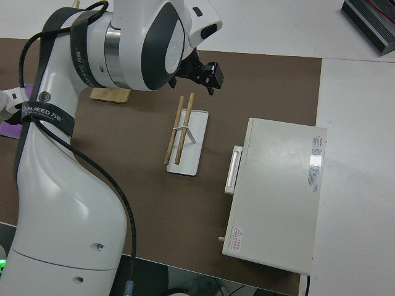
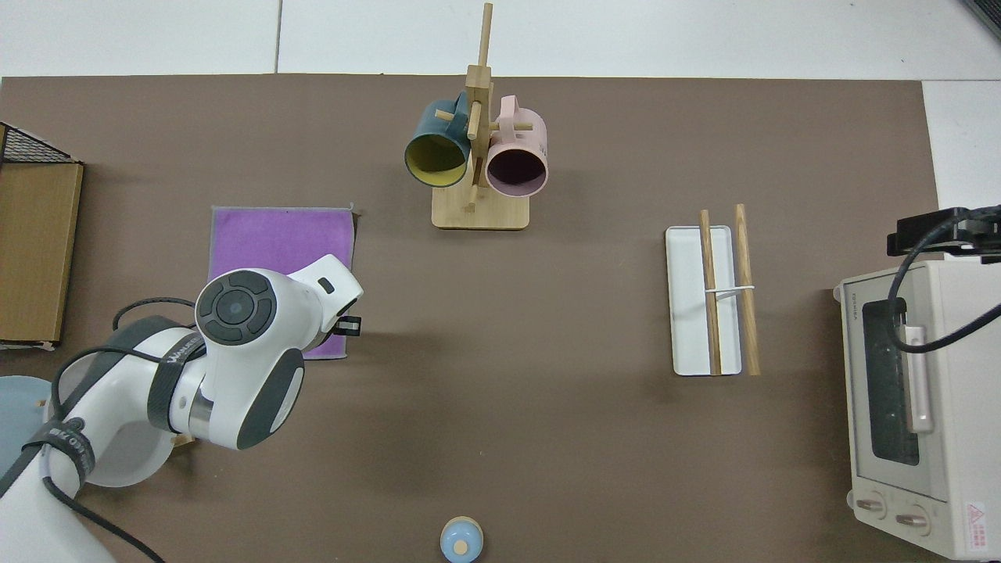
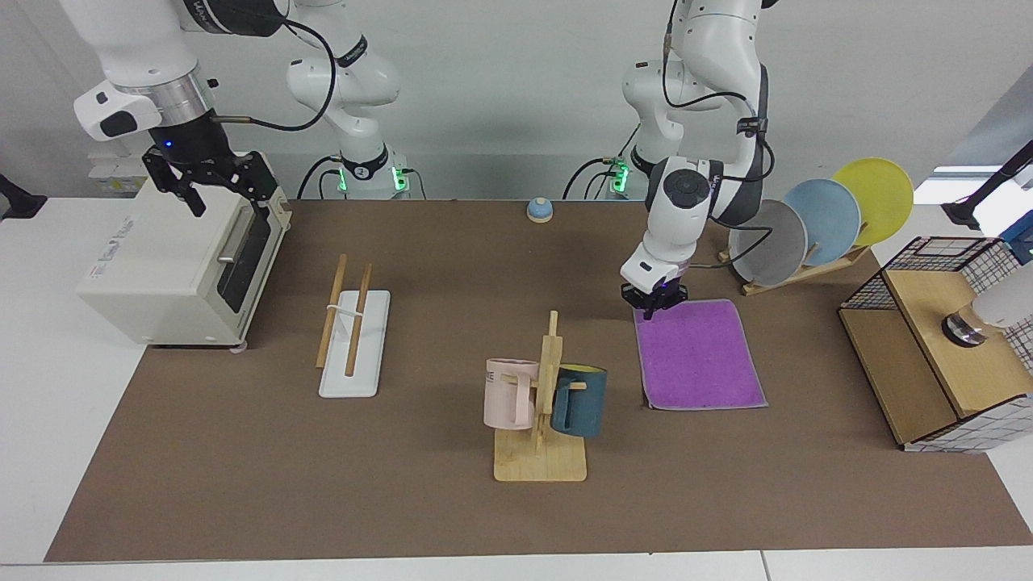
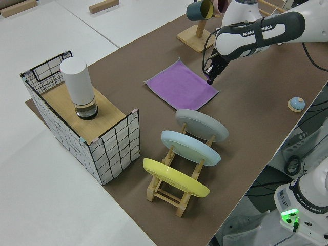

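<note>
One arm's black gripper (image 3: pixel 654 300) hangs low over the purple cloth (image 3: pixel 699 357); in the camera top view it is mostly hidden under its white housing. The other arm's black gripper (image 3: pixel 221 190) is raised over the white toaster oven (image 3: pixel 155 281), and also shows in the camera front view (image 1: pixel 203 76). The one over the toaster oven is open. A wooden mug tree (image 2: pixel 480 211) holds a teal mug (image 2: pixel 434 152) and a pink mug (image 2: pixel 525 150). A white board (image 2: pixel 685 300) carries two wooden rods.
Grey, blue and yellow plates (image 4: pixel 177 179) stand in a rack beside a wire-sided wooden shelf (image 4: pixel 105 118). A small blue round object (image 2: pixel 461 535) lies near the table edge. The middle of the brown mat is clear.
</note>
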